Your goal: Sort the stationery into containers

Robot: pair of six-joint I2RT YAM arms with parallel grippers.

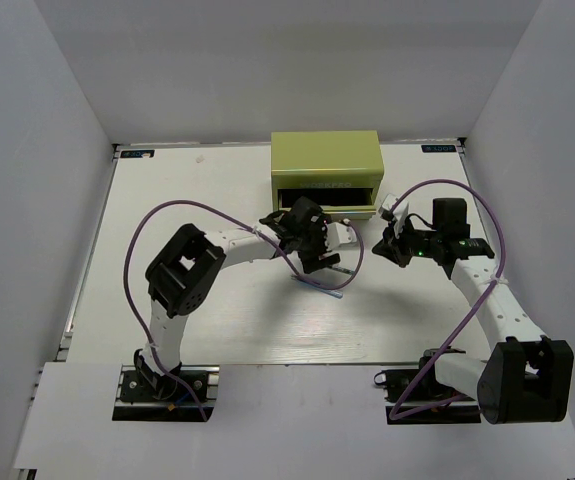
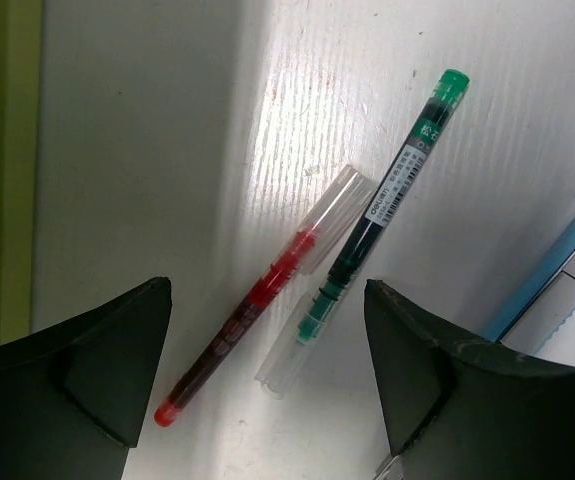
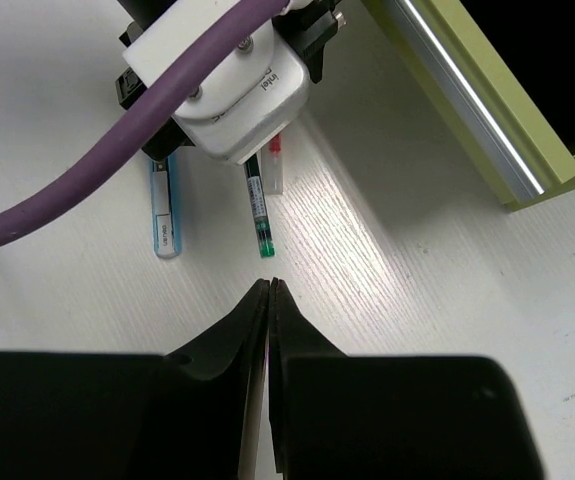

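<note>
In the left wrist view a red pen (image 2: 229, 331) and a green-capped pen (image 2: 398, 186) lie side by side on the table, clear caps overlapping. My left gripper is open above them, its fingers on either side, nothing held. To their right lies a blue-edged deli stationery item (image 2: 557, 281), partly cut off. My right gripper has its fingertips together with nothing between them, apart from the pens. The olive box with a pulled-out drawer (image 1: 326, 167) stands at the back; part of its drawer front is hidden by the left arm.
The left arm's white wrist camera (image 3: 252, 110) and purple cable (image 3: 97, 160) stand close to the pens. The drawer's metal-edged front (image 3: 467, 105) is beside the left gripper. The table's left side and front are clear.
</note>
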